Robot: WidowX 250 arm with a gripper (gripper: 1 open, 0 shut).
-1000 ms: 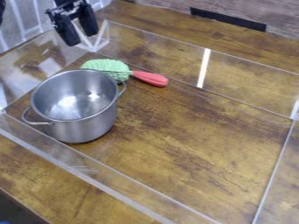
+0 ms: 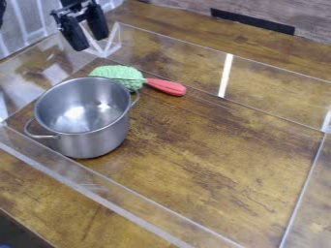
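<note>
My black gripper (image 2: 88, 32) hangs at the top left, open, with nothing between its fingers, above the back left of the work area. Below it and a little to the right lies a green cloth-like item (image 2: 114, 74), partly hidden by a steel pot (image 2: 81, 118) with two side handles, which stands upright at the left. A utensil with a red handle (image 2: 167, 87) lies just behind and right of the pot, its thin metal part reaching over the green item.
The wooden table (image 2: 226, 174) is clear across its middle and right. Clear panels or strips run along its sides, with a white strip (image 2: 226, 75) at the back. A dark plank stands beyond the back edge.
</note>
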